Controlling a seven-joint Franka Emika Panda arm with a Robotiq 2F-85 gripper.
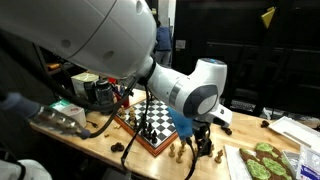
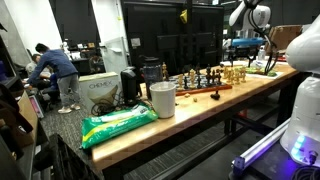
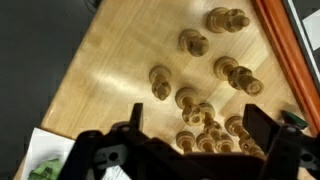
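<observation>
My gripper is open in the wrist view, its dark fingers wide apart at the lower edge. Below and between them stand several gold chess pieces on the wooden table. One small gold pawn is somewhat apart from the cluster, and a taller gold piece is farther right. Nothing is held. In exterior view 1, the gripper hangs low over the gold pieces, to the right of the chessboard. Its fingertips are small and hard to make out there.
Several dark pieces stand on the chessboard. A green-topped tray borders the gold pieces on the right, with a white object behind it. In exterior view 2, a green bag and a white cup occupy the table's near end.
</observation>
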